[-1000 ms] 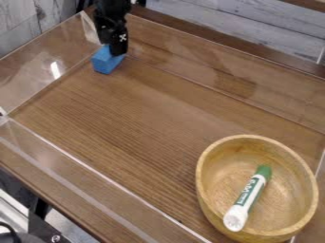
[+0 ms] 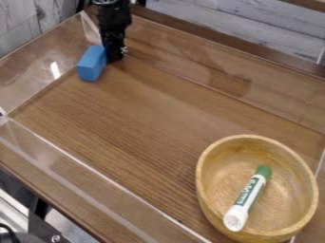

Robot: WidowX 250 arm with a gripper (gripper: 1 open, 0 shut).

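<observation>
A blue block (image 2: 90,63) lies near the left back of the wooden table (image 2: 152,123). My gripper (image 2: 106,49), dark and partly blurred, is at the back left, just behind and right of the block; it looks narrow, but its fingertips are too small to tell their state.
A tan bowl (image 2: 222,157) at the front right holds a white tube with a green end (image 2: 248,199). The middle of the table is clear. The table's left edge runs along the near left.
The blue block has moved left and toward the front from where it was a second ago. My gripper is now to the right of it instead of over it.
</observation>
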